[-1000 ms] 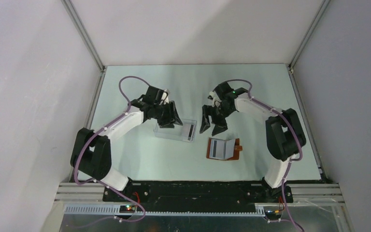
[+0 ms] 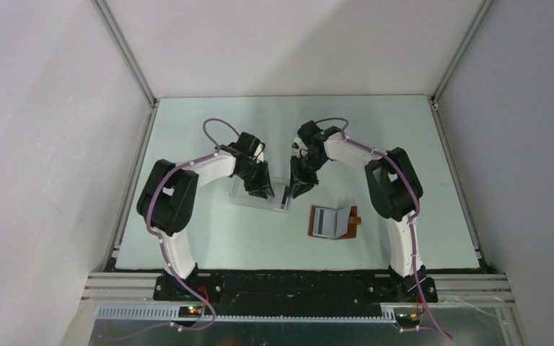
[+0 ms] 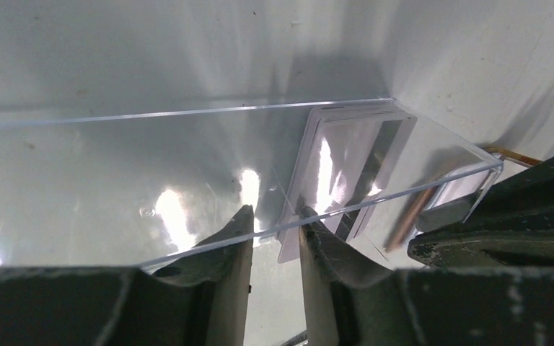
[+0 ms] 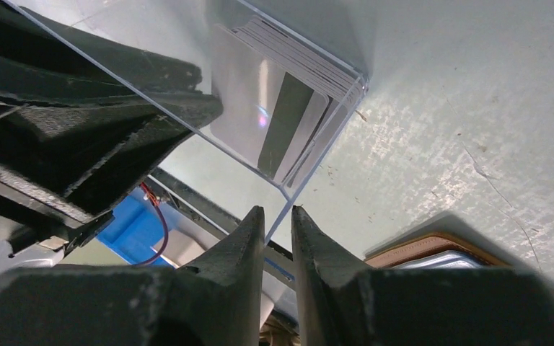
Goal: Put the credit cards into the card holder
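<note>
A clear acrylic box [image 2: 249,202] holds a stack of silver cards with a dark stripe [image 3: 346,151], standing at its right end. My left gripper is at the box's front edge beside the cards, fingers a little apart. My right gripper is at the box's right end, its narrowly spaced fingertips at the edge. The brown card holder [image 2: 350,233] lies open at the right front, with striped grey contents.
The white tabletop [image 2: 260,245] is clear at the front left and along the back. The two arms are close together over the middle.
Both arms have moved inward, my right gripper leftward to the box's end and my left one slightly rightward. The fingers appear closer together than a second ago.
</note>
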